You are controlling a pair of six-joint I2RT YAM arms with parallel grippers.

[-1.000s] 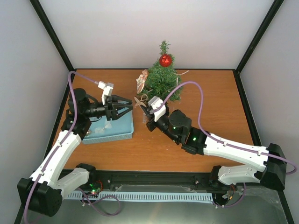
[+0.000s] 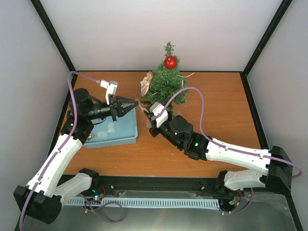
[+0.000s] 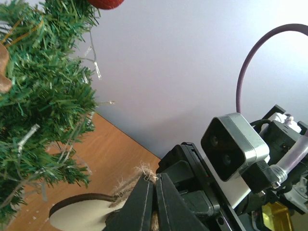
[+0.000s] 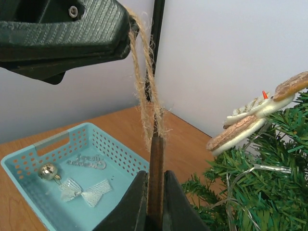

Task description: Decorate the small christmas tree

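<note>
The small Christmas tree [image 2: 166,84] stands at the back of the table, with a red ball [image 2: 170,62] near its top. Between the arms, my right gripper [image 2: 146,111] is shut on a flat wooden ornament, seen edge-on in the right wrist view [image 4: 156,175] and cream-faced in the left. Its twine loop [image 4: 144,77] runs upward to the fingertip of my left gripper [image 2: 136,102]. The left fingers are shut, twine fibres [image 3: 145,169] showing at their tips; whether they pinch the twine I cannot tell.
A light-blue basket [image 2: 118,140] sits under the left arm, holding a silvery bow [image 4: 86,192], a small metallic ball [image 4: 48,171] and a silvery script ornament. Another ornament [image 4: 260,113] hangs on the tree's left side. The table's right side [image 2: 221,110] is clear.
My left gripper stood open beside the ornament, moved up and slightly right, and is now shut. The twine loop is drawn towards it. The right arm has barely moved.
</note>
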